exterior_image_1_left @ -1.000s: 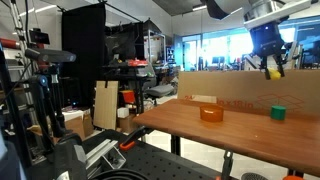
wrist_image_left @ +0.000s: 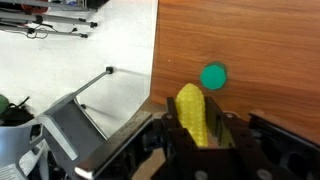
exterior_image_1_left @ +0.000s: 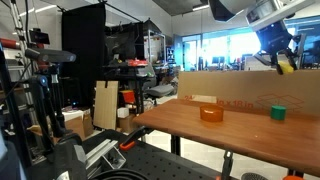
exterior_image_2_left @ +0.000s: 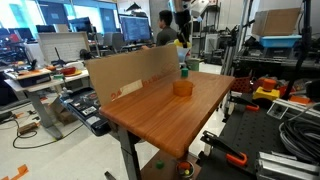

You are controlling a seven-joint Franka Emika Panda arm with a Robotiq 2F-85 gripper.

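Observation:
A yellow object (wrist_image_left: 191,108), long and rounded, is gripped in my shut gripper and sticks out past the fingertips. In exterior view 1 the yellow object (exterior_image_1_left: 285,67) hangs high above the right end of the table, under the arm. A small green cup (exterior_image_1_left: 278,112) stands on the tabletop below it, clear of the gripper. From the wrist view, the green cup (wrist_image_left: 213,75) appears just beyond the yellow object's tip. An orange bowl (exterior_image_1_left: 211,113) sits farther left on the table, apart from the cup.
The brown wooden table (exterior_image_2_left: 150,114) is otherwise largely bare. Along one long side rises an upright cardboard panel (exterior_image_1_left: 235,88). A person (exterior_image_2_left: 167,28) is behind the table in exterior view 2.
The gripper and the yellow object have shifted right and slightly upward in exterior view 1. The green cup and orange bowl have stayed in place.

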